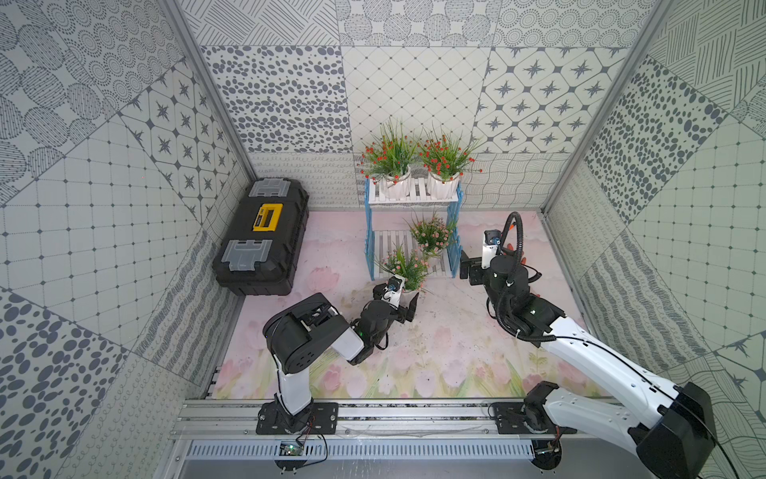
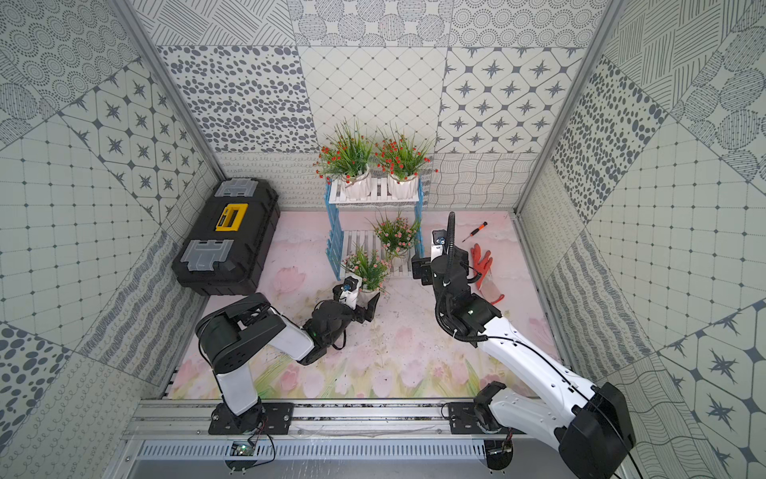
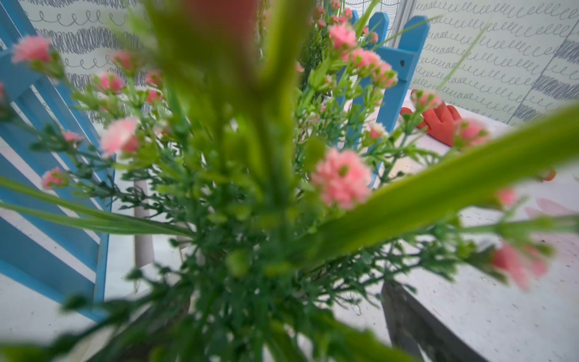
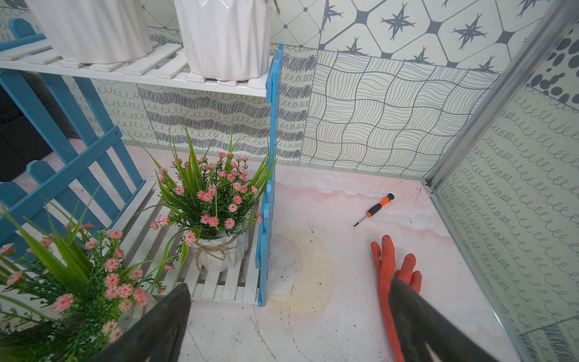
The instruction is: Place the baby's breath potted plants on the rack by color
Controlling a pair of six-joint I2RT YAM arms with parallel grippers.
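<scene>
Two red-flowered plants in white pots, left [image 1: 395,185] and right [image 1: 441,183], stand on the top shelf of the blue-and-white rack [image 1: 369,231]. One pink-flowered plant [image 4: 220,250] stands upright at the right of the lower shelf. Another pink-flowered plant [image 1: 405,267] is at the rack's front left, its pot largely hidden in the left wrist view by foliage [image 3: 241,241]. My left gripper [image 1: 403,298] is open around that pot, a dark finger [image 3: 416,319] showing at the right. Beside the rack's right side, my right gripper [image 1: 466,271] stands open and empty.
A black toolbox [image 1: 259,239] with a yellow handle sits at the left. Right of the rack lie a red glove [image 4: 392,289] and an orange-black screwdriver [image 4: 375,209]. The floor in front, between the two arms, is clear.
</scene>
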